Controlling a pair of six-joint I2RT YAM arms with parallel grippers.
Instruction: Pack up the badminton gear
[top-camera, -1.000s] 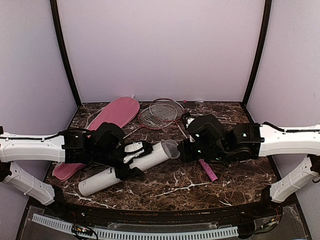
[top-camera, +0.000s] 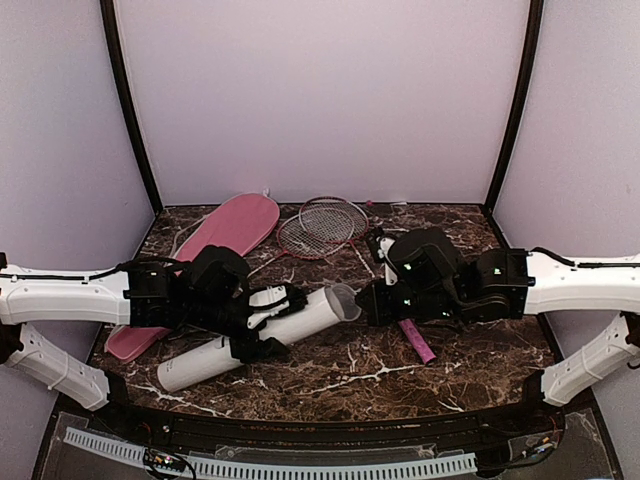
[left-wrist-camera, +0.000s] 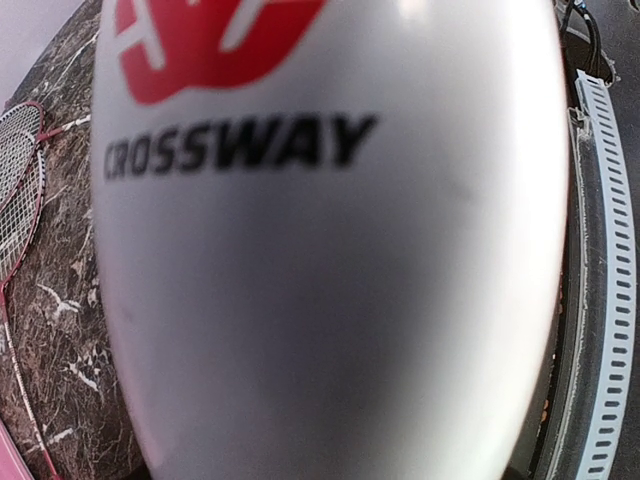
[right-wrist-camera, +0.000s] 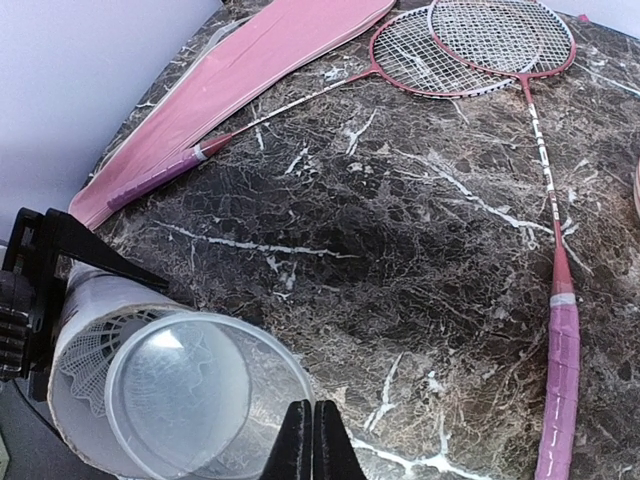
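A long white shuttlecock tube (top-camera: 195, 368) slants across the front left of the table, and my left gripper (top-camera: 272, 325) is shut around its upper part. The tube's printed side (left-wrist-camera: 320, 280) fills the left wrist view and hides the fingertips there. At the tube's open right end is a clear round lid (right-wrist-camera: 180, 390), partly across the mouth and offset from it. My right gripper is shut with its tips on the lid's thin rim. Inside the tube (right-wrist-camera: 75, 425), a netted shuttlecock skirt (right-wrist-camera: 97, 365) shows.
Two rackets (top-camera: 322, 228) with overlapping heads lie at the back middle, one purple handle (right-wrist-camera: 560, 380) reaching under the right arm. The long pink racket bag (top-camera: 228, 225) lies at the back left. Bare dark marble (top-camera: 350, 375) shows at the front middle.
The right gripper and the clear lid have shifted slightly right at the tube's mouth. The left arm and tube look unmoved.
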